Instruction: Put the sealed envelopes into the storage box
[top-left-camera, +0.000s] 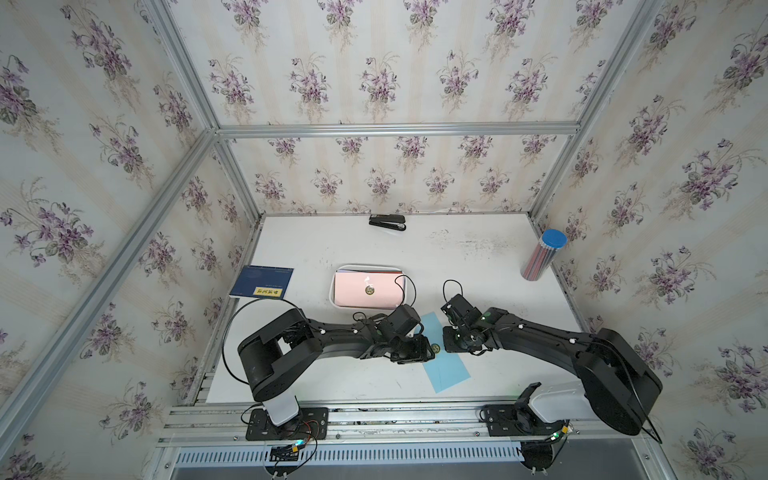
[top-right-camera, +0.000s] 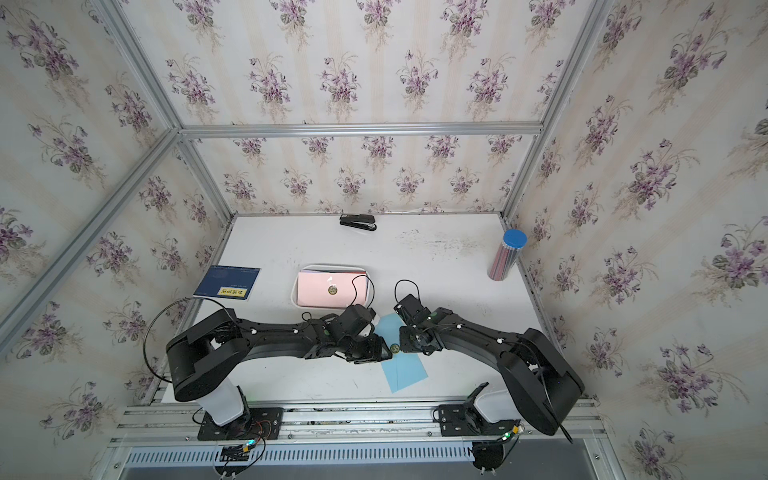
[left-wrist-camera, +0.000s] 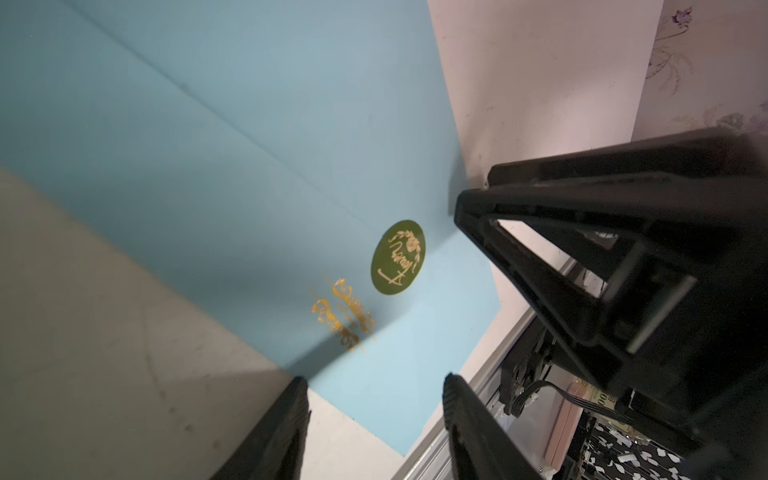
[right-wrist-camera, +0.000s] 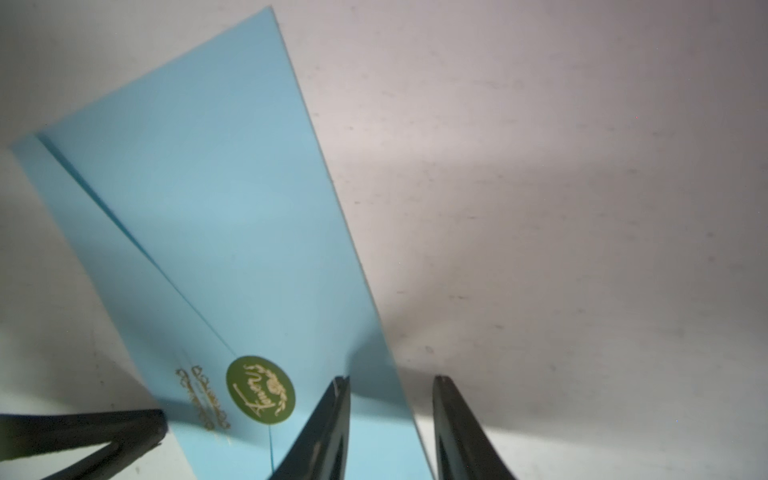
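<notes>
A light blue envelope (top-left-camera: 445, 373) with a round gold seal lies on the table between my arms. At its left edge is my left gripper; its fingers stand apart, with blue paper visible in the gap, and I cannot tell whether they grip it. My right gripper is open, and the envelope's right edge runs between its fingers in the right wrist view. The white storage box (top-left-camera: 333, 289) sits behind my left arm. A pink sealed envelope (top-left-camera: 350, 288) lies in it, with other envelope edges showing behind.
A dark blue booklet or envelope (top-left-camera: 264, 280) rests at the table's left edge. There is a black stapler (top-left-camera: 387, 221) at the back and a blue-lidded container (top-left-camera: 543, 254) on the right. The back half of the table between them is mostly free.
</notes>
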